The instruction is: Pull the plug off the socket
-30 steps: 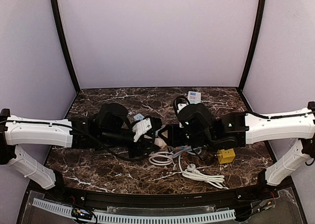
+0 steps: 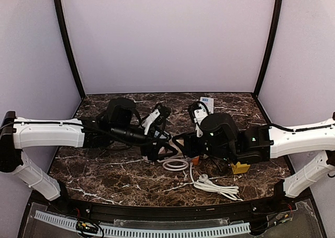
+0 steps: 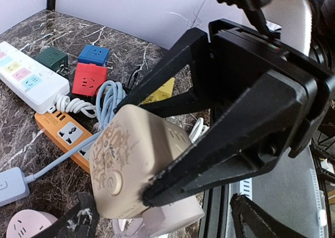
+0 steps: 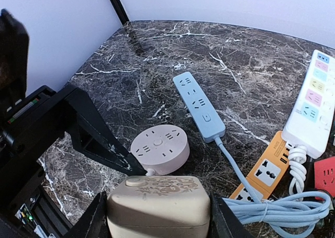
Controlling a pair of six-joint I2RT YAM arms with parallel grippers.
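My right gripper is shut on a beige cube socket (image 3: 125, 159), held above the table with one black finger across its side. A pale plug (image 3: 172, 217) sits at the cube's lower end, touching it; how deep it is seated cannot be told. My left gripper is open, its fingertips apart on either side of the plug, with no grip on it visible. In the right wrist view the cube (image 4: 157, 209) fills the bottom between the right fingers and mostly hides the plug. A left finger (image 4: 107, 141) reaches in beside it.
Below lie a pink round socket (image 4: 159, 146), a blue power strip (image 4: 201, 107), an orange strip (image 4: 264, 170) and a white strip (image 4: 314, 104). Red (image 3: 89, 78), blue (image 3: 94, 55) and green (image 3: 52, 58) cubes stand behind. Coiled white cable (image 2: 214, 188) lies in front.
The left gripper has shifted slightly rightward from where it was about a second ago. The right arm has moved slightly right.
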